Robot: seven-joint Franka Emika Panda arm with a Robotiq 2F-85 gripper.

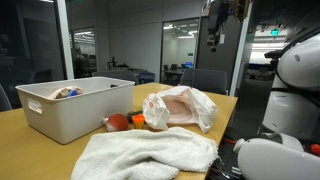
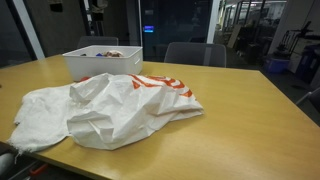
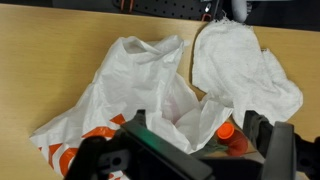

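High above the table hangs my gripper [image 1: 213,45], well clear of everything on it. Its two dark fingers stand wide apart at the bottom of the wrist view [image 3: 192,130], open and holding nothing. Below lies a crumpled white plastic bag [image 3: 125,85] with orange-red print, its mouth gaping in exterior view 1. A white towel [image 3: 240,70] is spread beside it. Between bag and towel sit an orange item [image 3: 226,130] and a reddish round one [image 1: 117,123], partly hidden by my fingers in the wrist view.
A white bin [image 1: 85,112] with several things inside stands on the wooden table [image 2: 240,120], behind the bag in exterior view 2. Chairs [image 2: 195,55] stand past the table's far edge. The table's right side in exterior view 2 is bare.
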